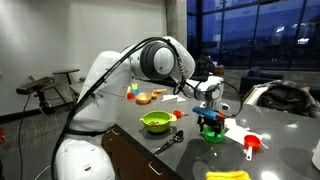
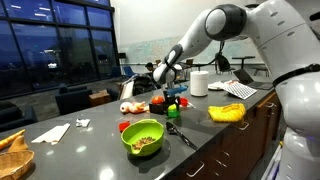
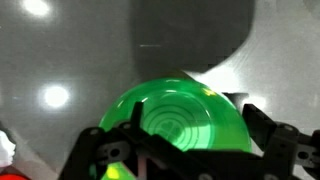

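Observation:
A small round green bowl [image 3: 180, 115] fills the lower middle of the wrist view, its ringed inside facing up. My gripper stands open over it, with the black fingers [image 3: 262, 128] spread toward opposite sides of its rim. Whether they touch the bowl, I cannot tell. From exterior view 1, the gripper [image 1: 208, 120] is low above the counter and partly covers the green bowl [image 1: 213, 135]. The same bowl [image 2: 173, 111] shows as a green patch under the gripper in exterior view 2.
A larger lime-green bowl [image 2: 143, 146] stands toward the front, near a dark utensil [image 2: 181, 135]. A yellow cloth [image 2: 233, 113] lies by the counter's edge. Close to the green bowl is a red dish [image 1: 252, 142]. The counter [image 2: 80, 145] left of the lime bowl has a white cloth and a basket of bread on it.

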